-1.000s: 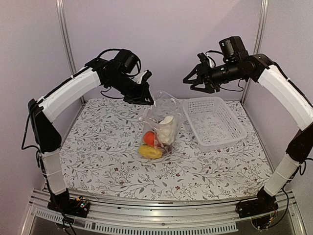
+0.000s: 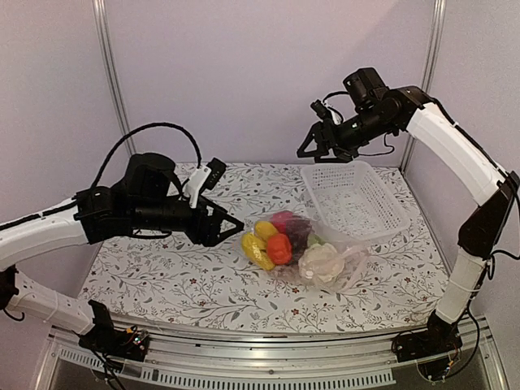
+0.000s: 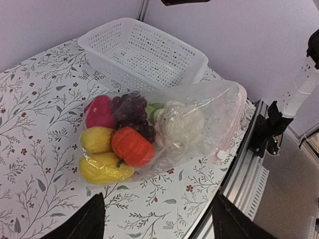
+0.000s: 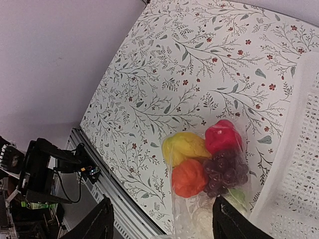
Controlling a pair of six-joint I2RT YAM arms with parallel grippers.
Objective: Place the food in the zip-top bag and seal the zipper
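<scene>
A clear zip top bag [image 3: 214,109] lies on its side on the table, its mouth end towards the front right. Inside show yellow items [image 3: 103,168], a red-orange pepper [image 3: 132,147], dark grapes [image 3: 130,110], a pink item [image 3: 100,112] and a pale cauliflower-like piece [image 3: 179,124]. Left of the bag, my left gripper [image 2: 230,229] stands open and empty. My right gripper [image 2: 313,152] hangs open above the back of the table, near the basket's far edge, holding nothing. Whether the bag's zipper is closed cannot be made out.
An empty white basket [image 2: 404,219] stands at the back right, close against the bag. The patterned table [image 2: 162,284] is clear to the left and in front. Walls rise at the back and both sides.
The bag stood upright and has toppled over to the front right. My left gripper left its top, opened, and came down and forward. The right gripper moved slightly left.
</scene>
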